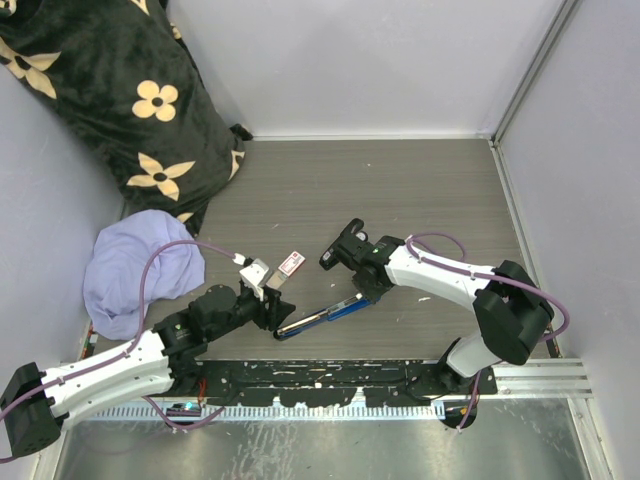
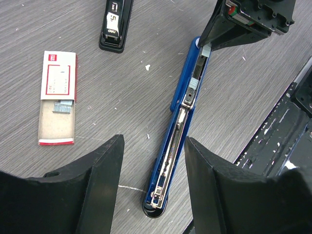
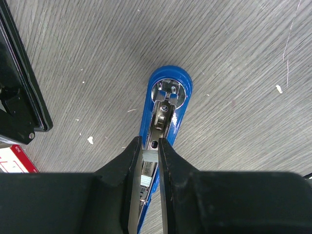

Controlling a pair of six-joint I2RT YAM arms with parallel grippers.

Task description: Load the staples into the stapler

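Observation:
The blue stapler (image 2: 168, 161) lies opened out flat on the table, its long metal channel facing up. Over its far half, my right gripper is shut on a short grey staple strip (image 3: 150, 156), close above the channel; whether the strip touches it I cannot tell. Another pale piece (image 2: 193, 83) sits farther along the channel. My left gripper is open above the stapler's near half, its fingers apart with nothing held. Left of the stapler, the staple box (image 2: 59, 80) is slid open, a few staples (image 2: 62, 107) inside.
A black stapler-like tool (image 1: 342, 243) lies behind the blue stapler, near the right arm. At the left are a lilac cloth (image 1: 145, 270) and a dark flowered cushion (image 1: 130, 100). The back of the table is clear.

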